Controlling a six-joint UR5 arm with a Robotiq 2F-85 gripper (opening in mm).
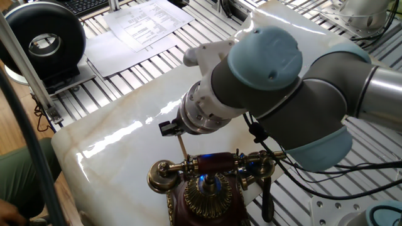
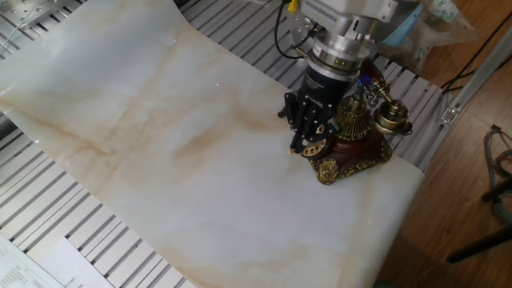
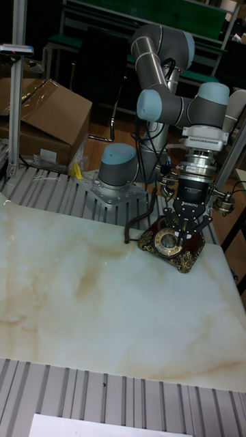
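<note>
An ornate old-style telephone, dark red with gold trim, stands on the marbled sheet, its handset lying across the cradle. In exterior view 2 its round dial is partly covered by my gripper. Just in front of the telephone, the black gripper points downward. A thin pale stick sticks out below its fingers and appears clamped between them. In exterior view 3 the gripper overlaps the telephone body beside the dial. Whether the stick touches the dial, I cannot tell.
The marbled sheet is bare away from the telephone. Papers and a black ring-shaped device lie beyond it. Black cables hang along the arm near the telephone. A cardboard box stands behind the table.
</note>
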